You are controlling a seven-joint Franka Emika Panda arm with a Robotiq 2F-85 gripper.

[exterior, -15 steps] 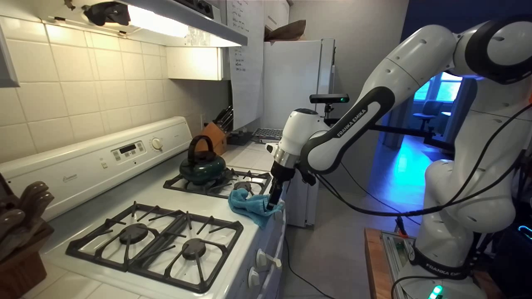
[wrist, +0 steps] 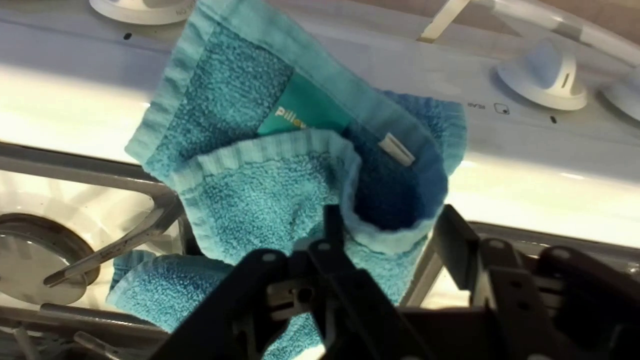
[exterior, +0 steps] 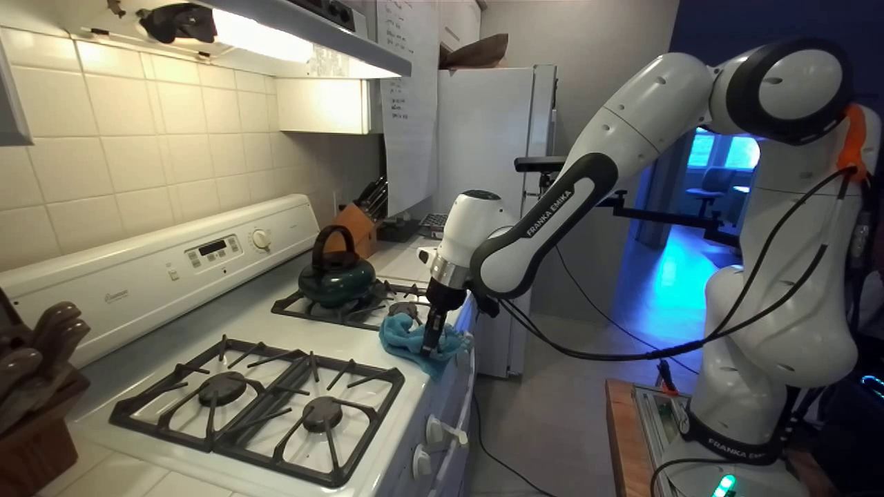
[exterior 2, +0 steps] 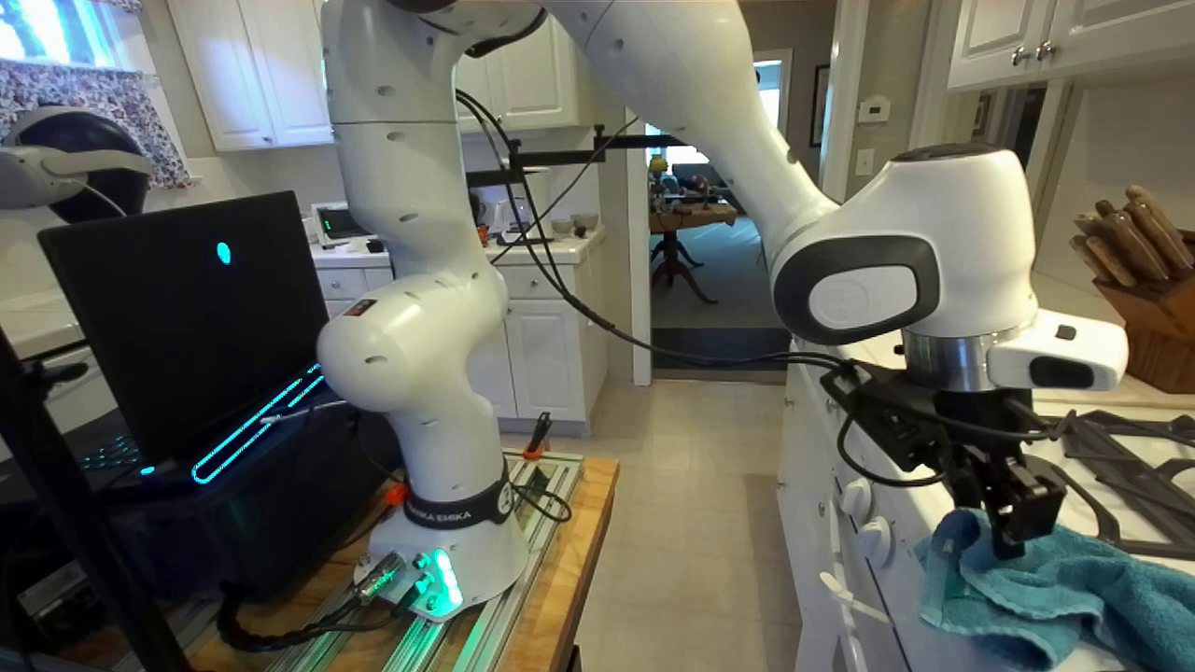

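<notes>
A crumpled blue towel (wrist: 258, 198) lies over the stove's front edge and part of a burner grate, as the wrist view shows. My gripper reaches down to it with its fingers (wrist: 457, 240) apart. A raised, curled fold of the towel stands between the two fingers, its sides close to them; whether both pads touch it is hard to tell. A green label and a small white tag show on the towel. In exterior view 1 the fingertips (exterior: 430, 348) are down at the towel, partly sunk among its folds.
Behind the towel, a dark green kettle (exterior: 337, 280) stands on the rear grate. The nearer burner grate (exterior: 261, 406) is bare. White knobs (wrist: 543, 78) and a door handle line the stove's front. Knife blocks (exterior: 41, 373) stand on the counters.
My gripper has moved left in exterior view 1, inward over the stove, and sits more upright and a little lower in the towel. The towel lies in nearly the same place.
</notes>
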